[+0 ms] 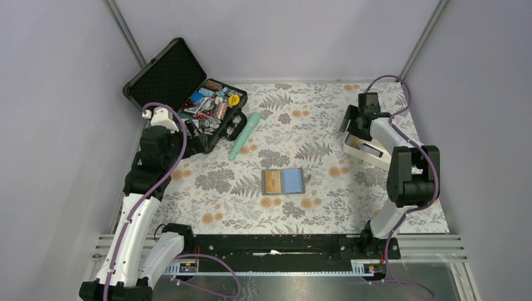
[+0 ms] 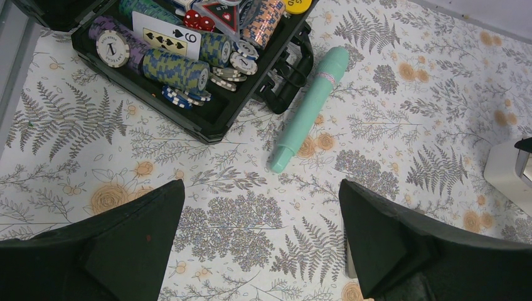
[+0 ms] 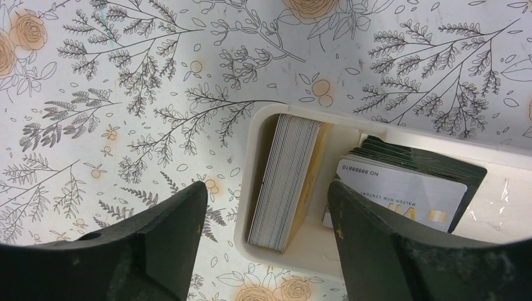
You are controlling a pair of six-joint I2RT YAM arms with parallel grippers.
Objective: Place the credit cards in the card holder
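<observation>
In the right wrist view a white box (image 3: 260,254) holds a row of cards standing on edge (image 3: 285,182) at its left end. Beside them, a few cards (image 3: 404,187) lie flat in a small fan, a white one on top of dark ones. My right gripper stands part open above the box's left end; one finger is outside the wall, the other over the inside. The open grey card holder (image 1: 303,171), with an orange and a blue side, lies at the table's middle front. At the left, my left gripper is open and empty above the tablecloth.
A black case (image 1: 233,125) with poker chips and playing cards stands open at the back left. A mint-green tube (image 1: 243,137) lies beside it. The tablecloth between the tube and the white box is bare.
</observation>
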